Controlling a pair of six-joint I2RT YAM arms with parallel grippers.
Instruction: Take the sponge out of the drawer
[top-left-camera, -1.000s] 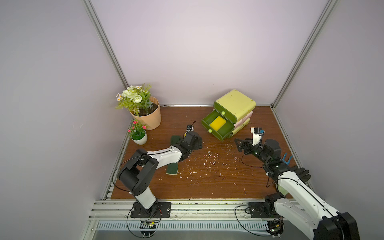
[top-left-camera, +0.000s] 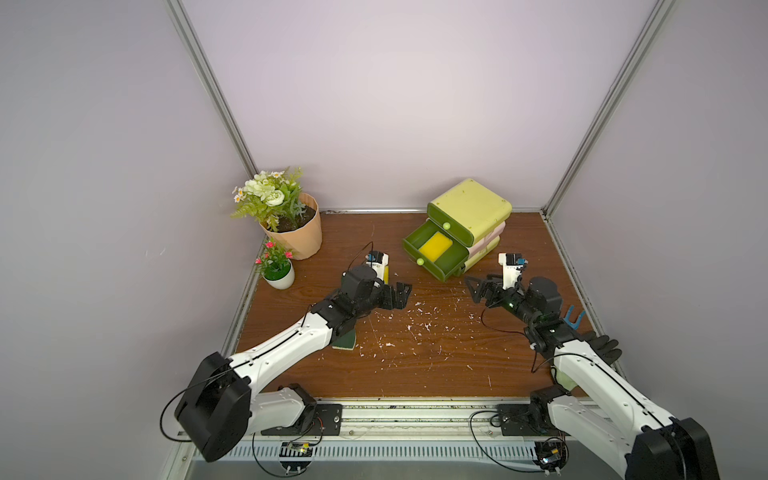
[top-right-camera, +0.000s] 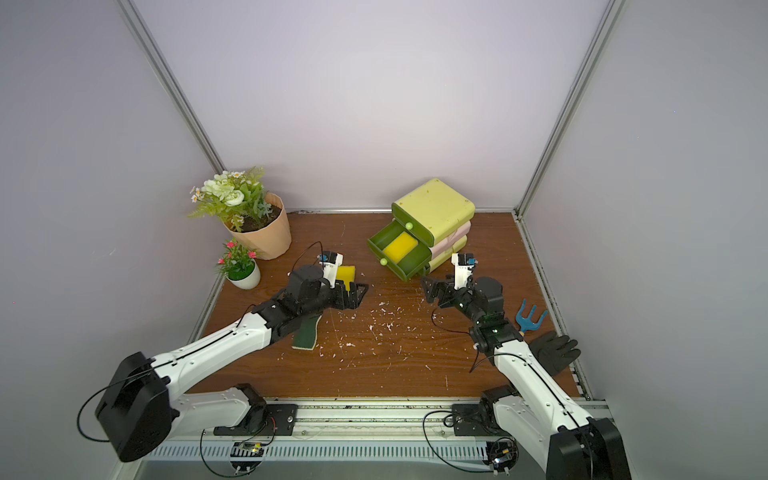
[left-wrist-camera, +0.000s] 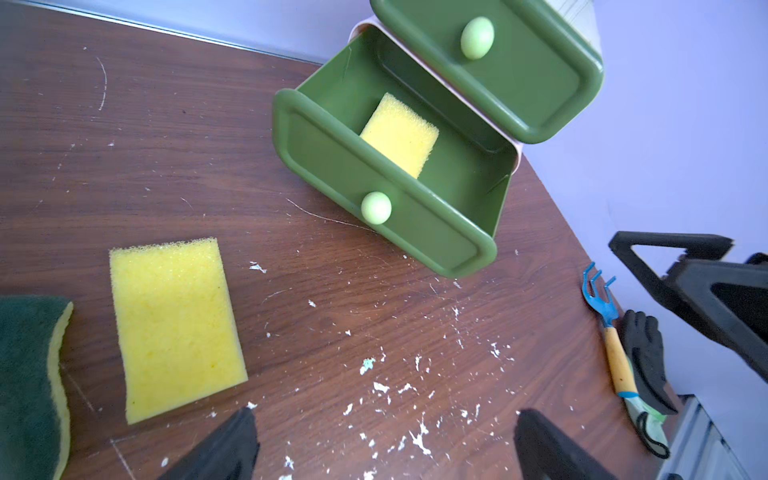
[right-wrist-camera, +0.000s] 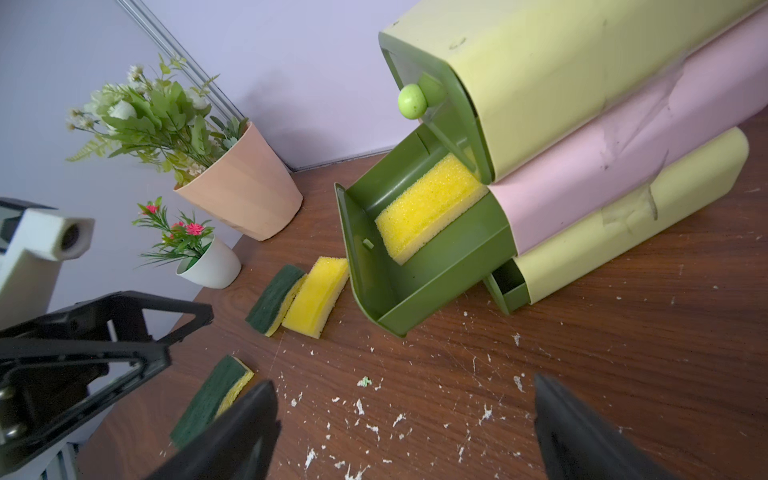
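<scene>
Inside the pulled-out green drawer (left-wrist-camera: 376, 180), which is the middle one, lies a yellow sponge (right-wrist-camera: 432, 206); it shows in all views. My left gripper is open and empty, left of and in front of the drawer. My right gripper also stands open, nothing between its fingers, to the front right of the drawer. Another yellow sponge (left-wrist-camera: 177, 328) lies flat on the table near my left gripper, beside a green-backed sponge (left-wrist-camera: 28, 384).
The drawer cabinet (top-left-camera: 472, 204) stands at the back right. A second green-backed sponge (right-wrist-camera: 209, 400) lies nearer the front. Flower pots (top-left-camera: 296, 236) occupy the back left. A blue fork (top-right-camera: 529, 317) and a dark glove (top-right-camera: 553, 352) lie at the right. White scraps litter the clear middle.
The left arm has lifted and drawn back, its elbow swinging to the left while the gripper stays over much the same area. My right arm has barely moved. The drawer and its sponge are unchanged.
</scene>
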